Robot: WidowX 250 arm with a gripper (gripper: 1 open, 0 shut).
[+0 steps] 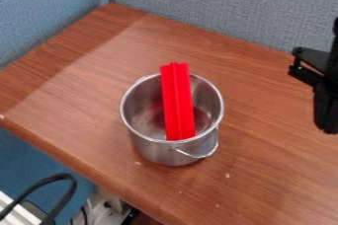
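A red bar-shaped object [177,96] stands leaning inside a steel pot [148,142] with a wire handle, left of centre on the wooden table [264,170]. My black gripper [321,120] is at the right edge, mostly out of frame, well to the right of the pot; whether its fingers are open or shut is not clear.
Blue-grey padded walls [224,2] border the table at the back and left. Bare wood surrounds the pot, with wide free room behind it and to its right. Black cables [50,180] lie below the table's near left edge.
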